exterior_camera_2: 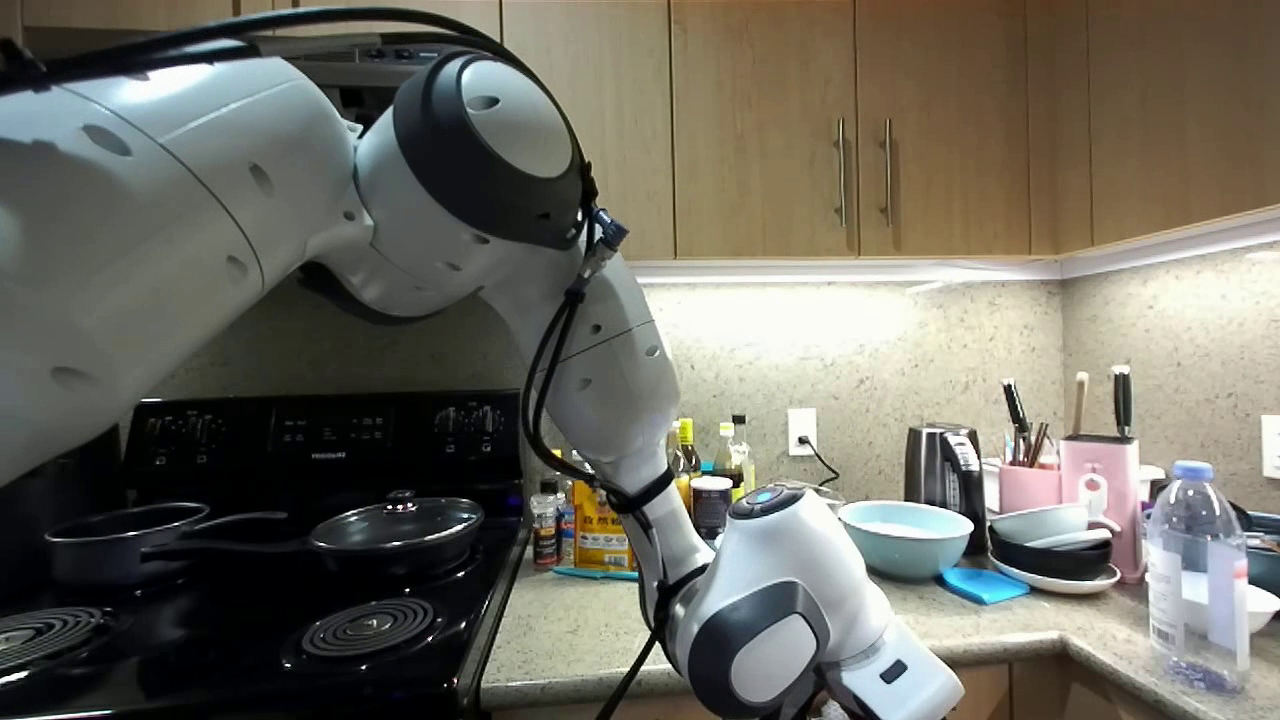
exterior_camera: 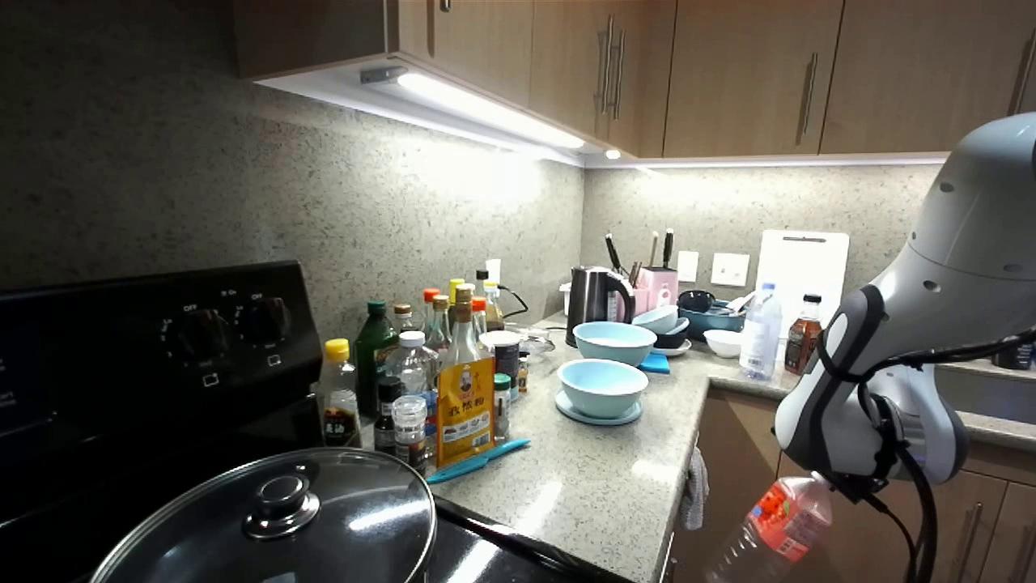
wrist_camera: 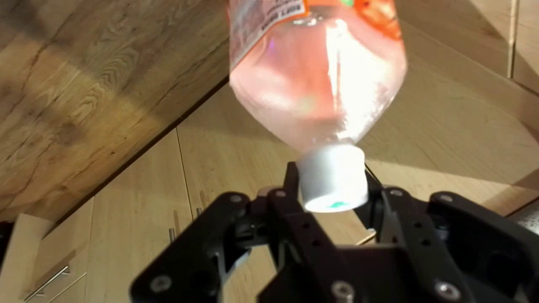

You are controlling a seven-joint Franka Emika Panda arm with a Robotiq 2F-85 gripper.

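Note:
A clear plastic bottle with a red-orange label (exterior_camera: 783, 515) hangs tilted below counter height, in front of the lower cabinets. Its white cap (wrist_camera: 333, 184) sits between the black fingers of my gripper, which is shut on it. From the cap the body of the bottle (wrist_camera: 318, 86) stretches away from the hand in the wrist view, and looks pinkish inside. Exterior view 2 shows the hand low at the counter's front edge, with the gripper and bottle mostly hidden behind the arm.
The counter (exterior_camera: 573, 495) has a bare stretch at its front. Light-blue bowls (exterior_camera: 602, 389), an electric kettle (exterior_camera: 592, 300) and several sauce bottles stand behind. A large water bottle (exterior_camera_2: 1197, 576) stands near the right edge. On the stove rests a lidded pan (exterior_camera_2: 396, 528).

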